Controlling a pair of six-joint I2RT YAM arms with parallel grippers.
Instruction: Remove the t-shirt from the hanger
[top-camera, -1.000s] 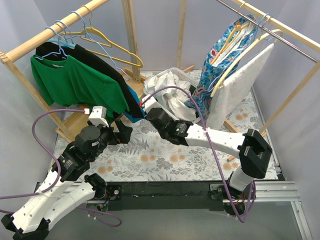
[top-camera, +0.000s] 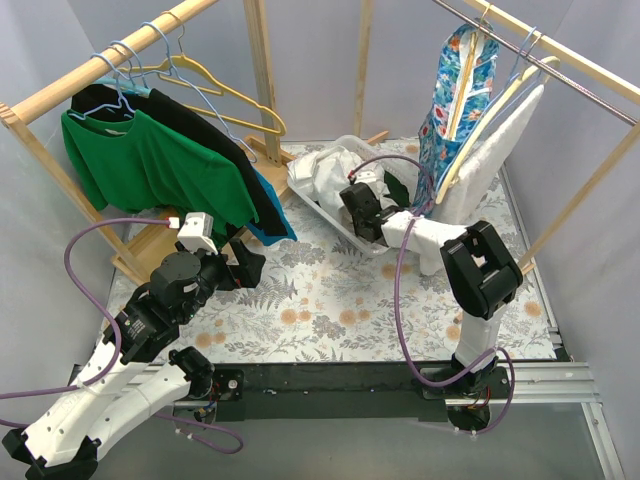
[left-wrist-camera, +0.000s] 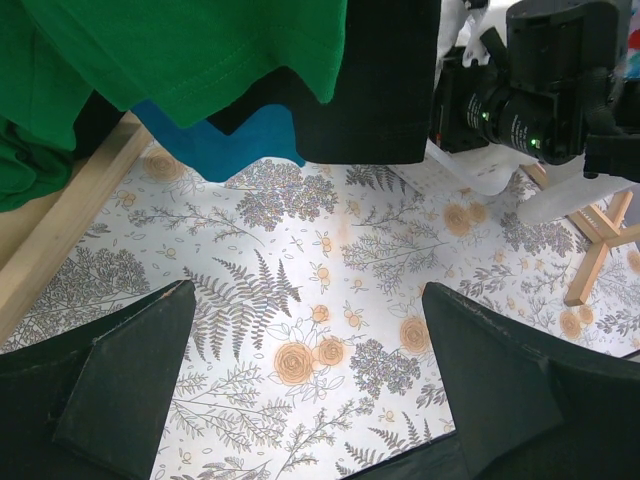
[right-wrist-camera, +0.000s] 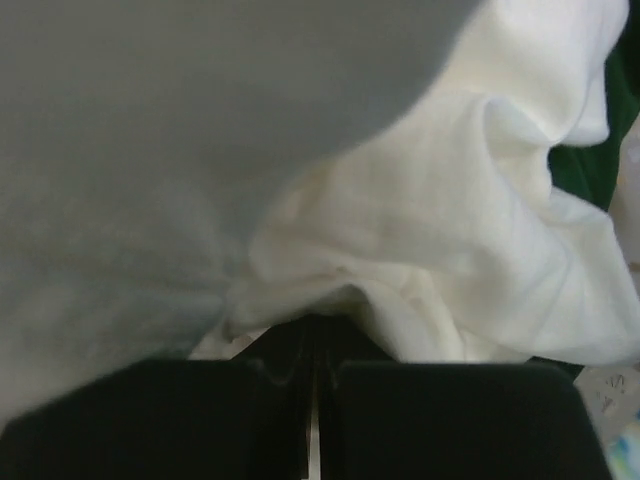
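On the left rail, a green t-shirt (top-camera: 150, 170) hangs on a hanger (top-camera: 120, 105), with black and blue garments behind it; its hem (left-wrist-camera: 250, 50) shows in the left wrist view. My left gripper (top-camera: 245, 270) stands open beside the lower garments, nothing between its fingers. My right gripper (top-camera: 365, 205) is shut, down in a white plastic basket (top-camera: 340, 228) among white cloth (right-wrist-camera: 440, 200); whether any cloth is caught between its fingers is not visible.
The right rail (top-camera: 520, 55) carries a blue floral garment (top-camera: 450, 90) and white items close beside the right arm. An empty yellow hanger hangs at the back left, beside a blue one. The patterned floor is clear at front centre.
My right arm has swung right and deeper into the basket, from near the middle to under the floral garment. The left arm has not moved.
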